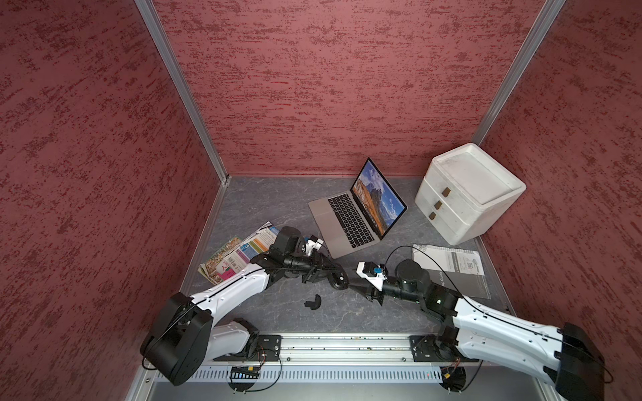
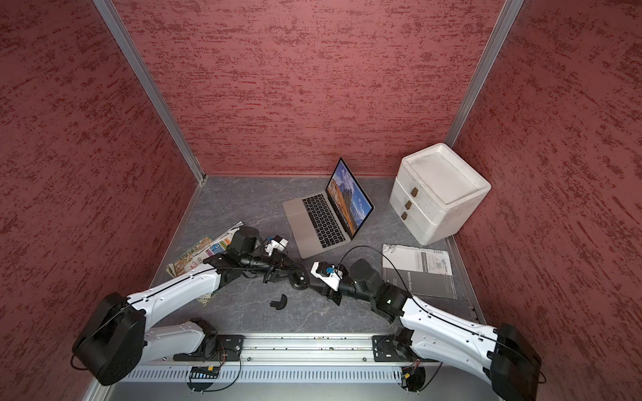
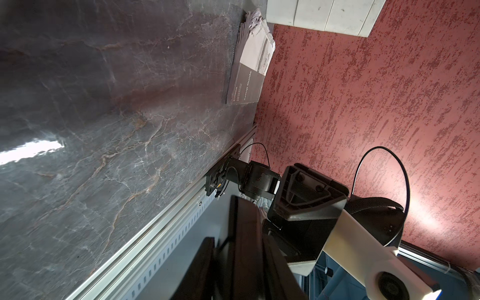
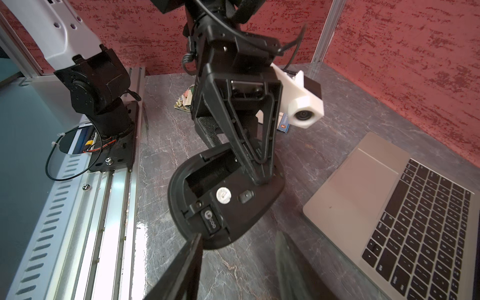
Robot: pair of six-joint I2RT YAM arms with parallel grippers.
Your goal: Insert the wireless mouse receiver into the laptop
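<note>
A black mouse is held underside out in my left gripper; its battery bay is uncovered, and a small receiver with a logo sits in a slot in it. My right gripper is part open just in front of the mouse, nothing seen between its fingers. A loose black piece, likely the cover, lies on the table below them. The laptop stands open behind the grippers, screen facing left.
A white three-drawer box stands at the back right. Magazines lie at the left and printed papers at the right. The table's back left is clear.
</note>
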